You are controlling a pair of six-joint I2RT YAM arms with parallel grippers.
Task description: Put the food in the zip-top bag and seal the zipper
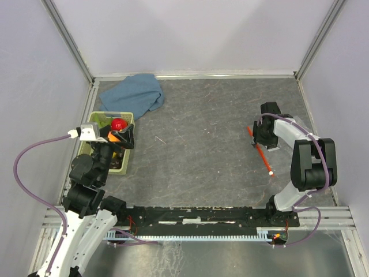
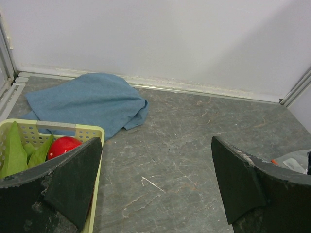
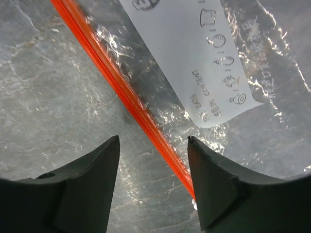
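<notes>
On the right of the table a clear zip bag [image 3: 277, 58] with a white label [image 3: 199, 63] lies flat. Its red zipper strip [image 3: 131, 102] runs diagonally along one edge. My right gripper is over the strip, its fingers part open and nothing held; the strip passes between and beneath its fingertips. On the left, a pale yellow basket [image 2: 68, 128] holds food, including a red item [image 2: 63, 145] and green leafy pieces [image 2: 14, 153]. Above the basket's right side my left gripper stands wide open and empty.
A crumpled blue cloth [image 1: 134, 95] lies behind the basket. One thin pale scrap [image 1: 160, 139] is on the grey table, whose middle is otherwise clear. White walls enclose the back and sides.
</notes>
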